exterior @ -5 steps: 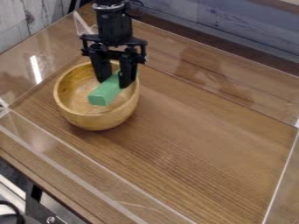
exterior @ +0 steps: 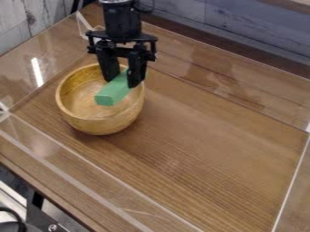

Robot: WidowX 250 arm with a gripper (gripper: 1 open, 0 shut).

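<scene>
My black gripper (exterior: 121, 63) is over a round yellow wooden bowl (exterior: 82, 112) at the left of the camera view, shut on a green block (exterior: 114, 89). The block hangs tilted within the bowl's outline; whether it touches the bowl cannot be told.
A wide bare wooden surface (exterior: 206, 154) fills the right and front. Grey walls border it at the back. A dark cable or part lies at the lower left corner.
The gripper and green block have shifted slightly up in the view, with small sideways movement. The bowl looks unmoved.
</scene>
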